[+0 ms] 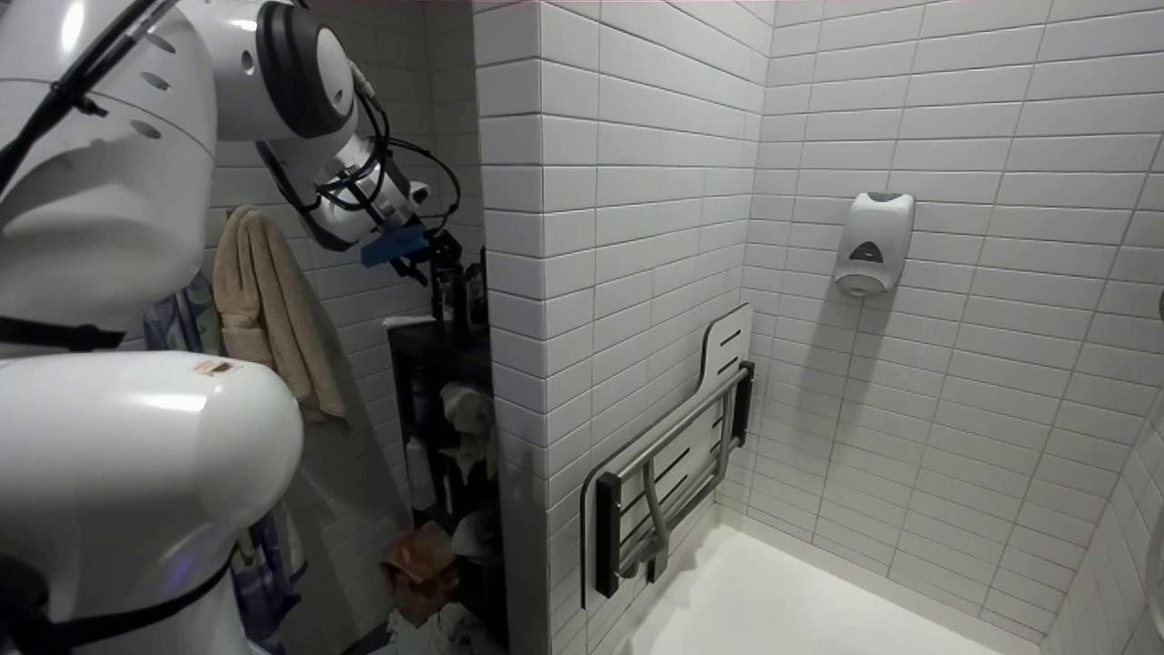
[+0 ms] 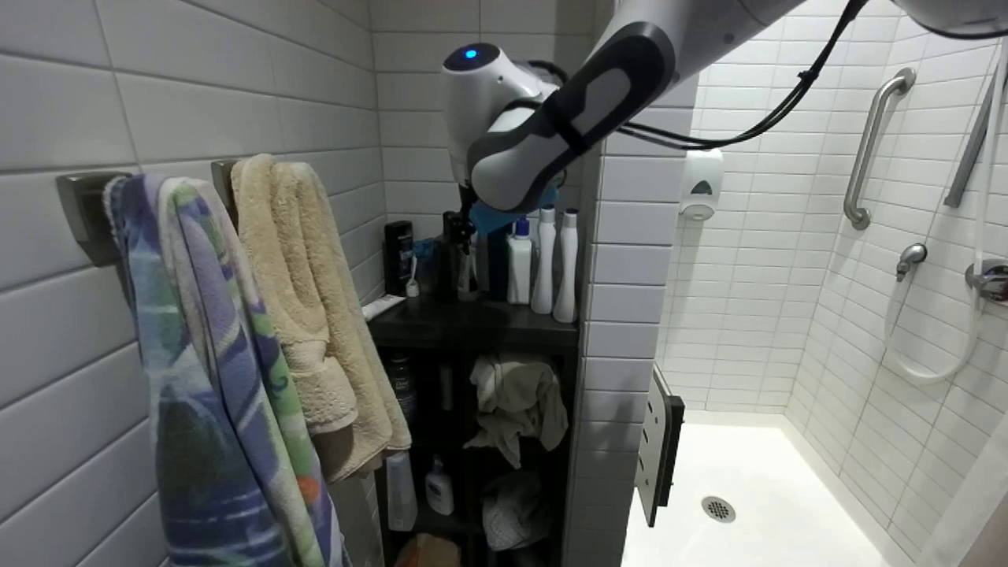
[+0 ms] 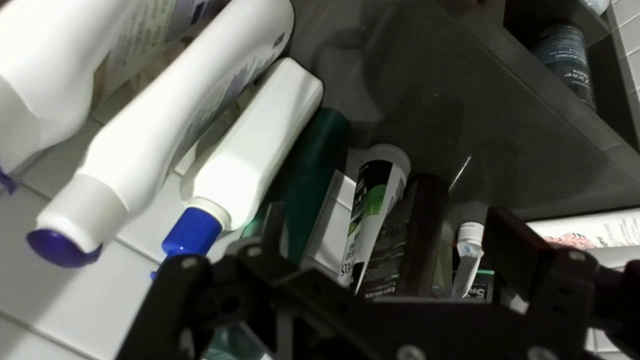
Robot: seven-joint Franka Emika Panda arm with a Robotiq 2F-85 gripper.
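My open gripper hangs over the dark shelf top (image 2: 472, 326) among the toiletries. Between its spread fingers, seen from above in the wrist view, stand a white, black and green tube (image 3: 378, 198), a dark brown bottle (image 3: 424, 240) and a small toothbrush or tube with a white cap (image 3: 471, 233). A dark green bottle (image 3: 315, 168) is close by the left finger. Farther left are a white bottle with a blue cap (image 3: 258, 144) and tall white bottles (image 3: 174, 102). Whether a finger touches anything is hard to tell.
A white tube (image 2: 383, 306) lies at the shelf's left edge. To the left hang a beige towel (image 2: 293, 283) and a patterned towel (image 2: 208, 378). The tiled wall corner (image 2: 619, 312) closes off the shelf's right side. Bare shelf shows along its front.
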